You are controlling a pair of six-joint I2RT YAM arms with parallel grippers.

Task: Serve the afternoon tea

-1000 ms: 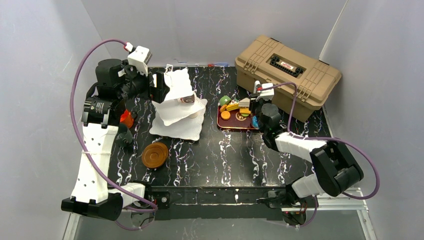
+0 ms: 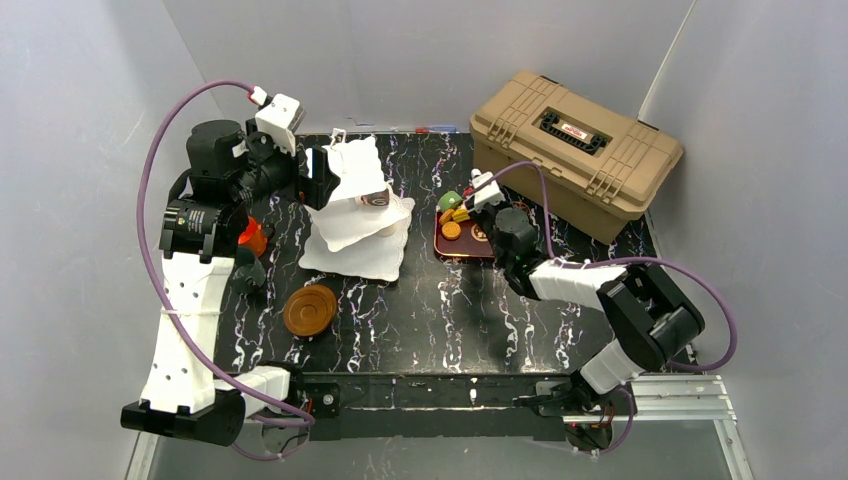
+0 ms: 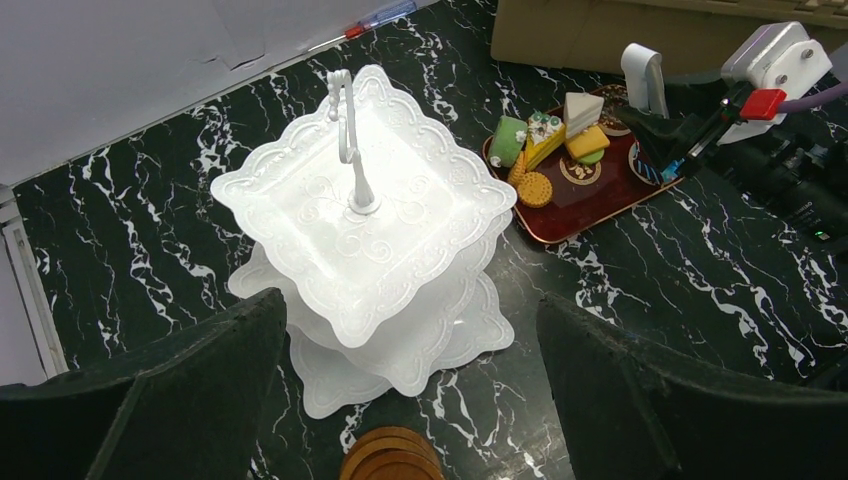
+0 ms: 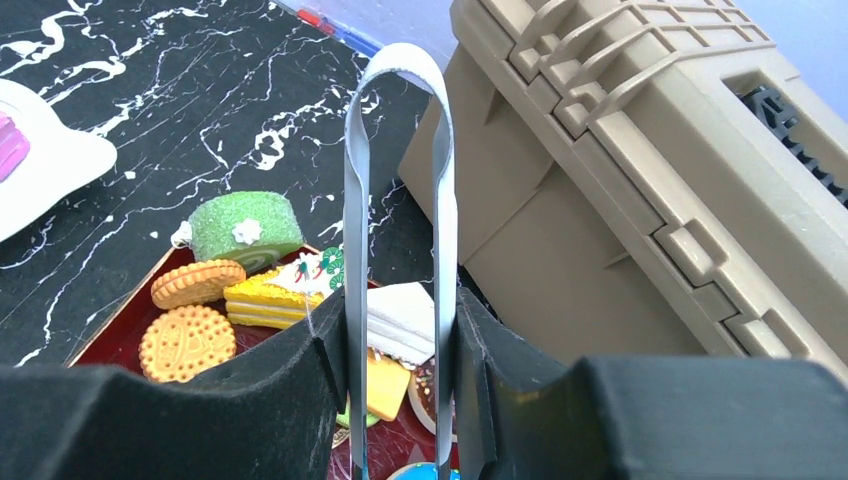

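My left gripper is open and empty, high over the white three-tier stand (image 3: 280,190) at the left-centre of the top view. My right gripper is over the red tray (image 3: 560,225) of toy treats: green roll (image 4: 245,230), cookies (image 4: 188,343), yellow cake slice (image 4: 260,305), white slice (image 4: 400,320), yellow square (image 4: 385,385). A tall pale loop stands between its fingers, which are close together; whether they press on anything is unclear.
A tan case (image 2: 575,150) fills the back right, beside the tray. A brown round coaster (image 2: 310,310), an orange cup (image 2: 252,240) and a dark cup lie at the left. The front centre table is clear.
The right arm has moved left over the tray, its wrist now above the treats. The left arm has not visibly moved.
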